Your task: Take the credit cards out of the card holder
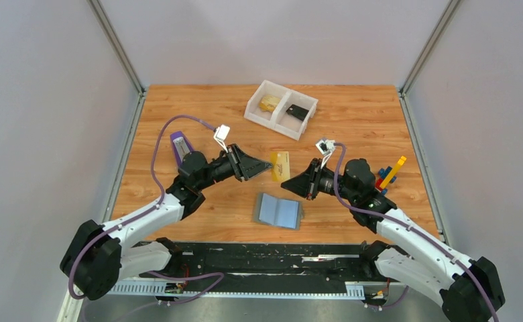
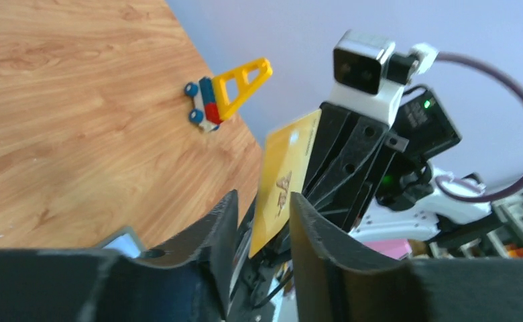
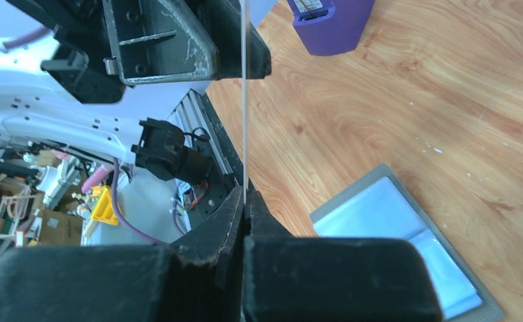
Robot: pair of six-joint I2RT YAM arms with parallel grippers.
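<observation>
A yellow card (image 1: pixel 281 168) is held up between the two arms. My right gripper (image 1: pixel 285 186) is shut on its lower end; the card (image 3: pixel 245 107) appears edge-on as a thin upright line rising from the shut fingers in the right wrist view. My left gripper (image 1: pixel 271 166) stands at the card's left edge, its fingertips apart, with the card (image 2: pixel 284 180) showing in and beyond the gap in the left wrist view. On the table below lies a flat grey-edged piece with two light blue panels (image 1: pixel 278 210); whether it is the card holder I cannot tell.
A white two-part tray (image 1: pixel 258 118) at the back contains a yellow item (image 1: pixel 269 102) on the left and a black item (image 1: pixel 297 112) on the right. A purple object (image 1: pixel 181 145) lies left, a toy vehicle (image 1: pixel 390 176) right. Wood is clear around the blue panels.
</observation>
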